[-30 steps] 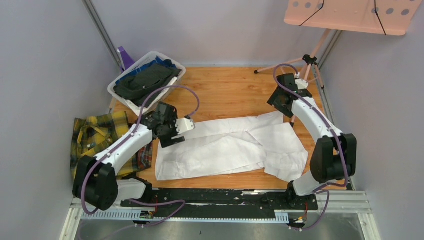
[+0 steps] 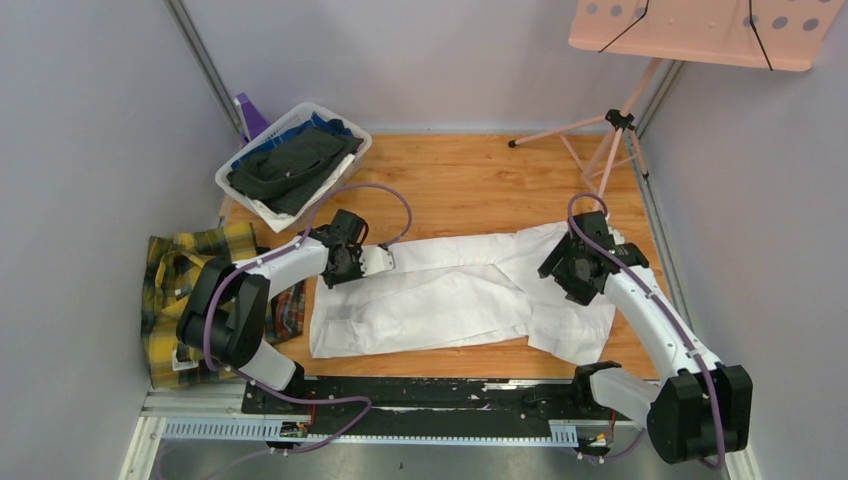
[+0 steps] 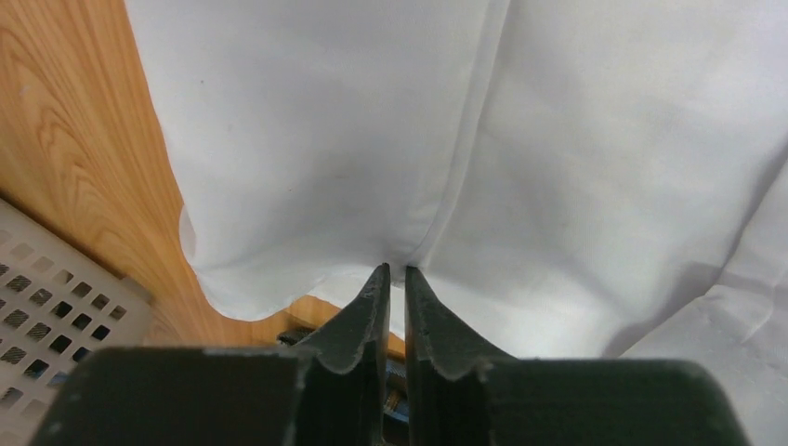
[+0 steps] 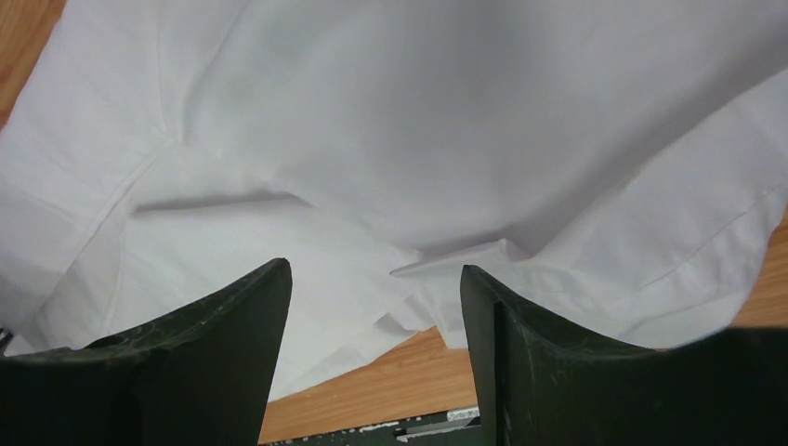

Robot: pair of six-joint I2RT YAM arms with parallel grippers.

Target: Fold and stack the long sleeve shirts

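Observation:
A white long sleeve shirt lies spread across the table, one edge band running along its far side and its right part spread wider. At its left end, my left gripper is down at the cloth. In the left wrist view, the left fingers are close together with a narrow gap, their tips at the shirt's surface; whether cloth is pinched cannot be told. Over the shirt's right part, my right gripper stands wide open, with creased white fabric below and nothing held.
Yellow plaid and dark red checked clothing lies at the left edge. A white basket holding dark garments stands at back left. A pink stand occupies the back right. Bare wood shows behind the shirt.
My left gripper has narrowed its fingers at the shirt's left end, after being open there. The right arm has come forward from behind the shirt to over its right part. The shirt looks nearly unmoved.

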